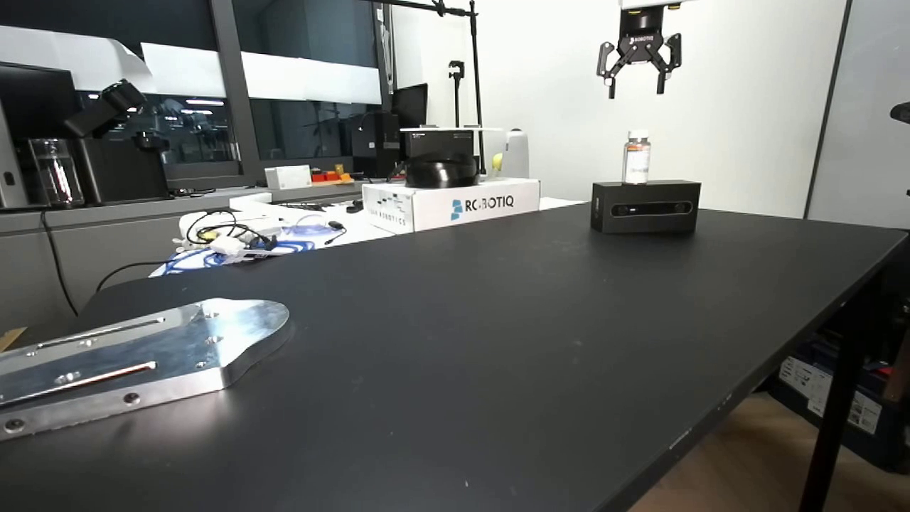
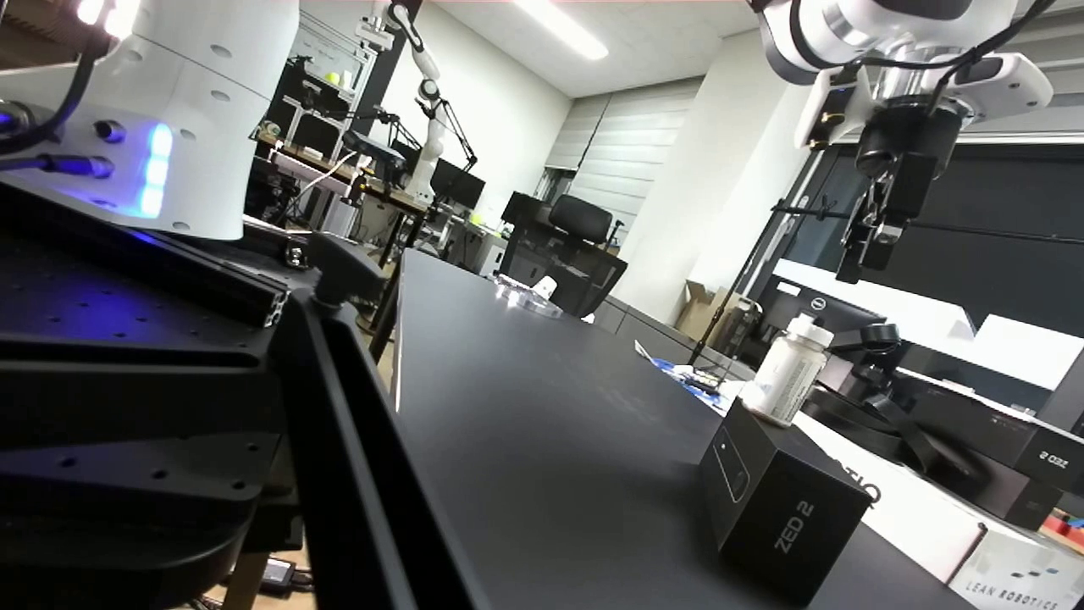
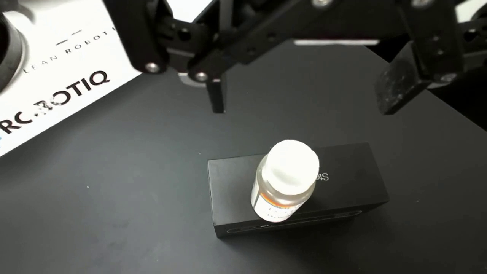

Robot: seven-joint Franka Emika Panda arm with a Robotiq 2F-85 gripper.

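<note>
A small bottle (image 1: 636,159) with a white cap and an orange-and-white label stands upright on a black ZED 2 box (image 1: 645,219). In the wrist view the bottle (image 3: 285,182) sits left of the middle of the box top (image 3: 351,178). My gripper (image 1: 636,90) hangs above the bottle with a clear gap of air below its fingertips. Its two fingers are wide apart and nothing is between them. Seen from the side, the gripper (image 2: 864,266) is higher than the bottle (image 2: 788,371) and apart from it.
The black table (image 1: 478,341) is mostly clear. A metal plate (image 1: 153,358) lies at its near left in exterior view 1. A white Robotiq box (image 1: 469,205) stands along the far side, with cables (image 1: 243,243) left of it.
</note>
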